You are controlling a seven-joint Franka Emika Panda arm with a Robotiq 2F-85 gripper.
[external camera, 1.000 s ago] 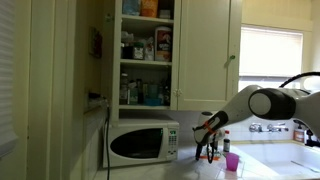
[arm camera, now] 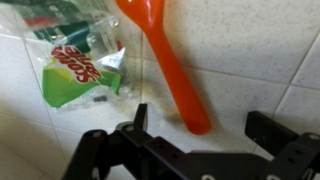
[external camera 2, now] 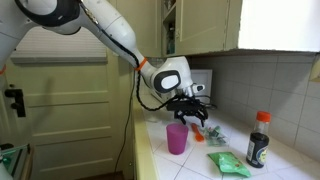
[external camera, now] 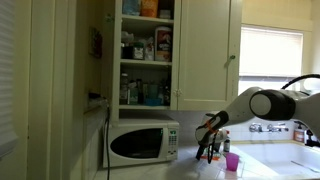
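Observation:
In the wrist view my gripper stands open, one finger at each side of the handle of an orange utensil [arm camera: 178,80]. The utensil, perhaps a spoon or spatula, lies on white tile, its upper end cut off by the frame. Left of it is a clear plastic package with a green and yellow Scotch label [arm camera: 82,75]. Exterior view 2 shows the gripper [external camera 2: 190,114] low over the counter, close to the orange utensil [external camera 2: 197,131]. Whether the fingers touch the tile cannot be told.
A pink cup [external camera 2: 177,138] stands near the counter's front edge. To the right of it are a green packet [external camera 2: 228,164] and a dark bottle with a red cap [external camera 2: 258,141]. A white microwave [external camera: 142,143] and a sink [external camera: 285,155] flank the work area.
Over the last second the arm has shifted slightly around the counter spot, its gripper staying low beside the pink cup. Nothing else has visibly moved.

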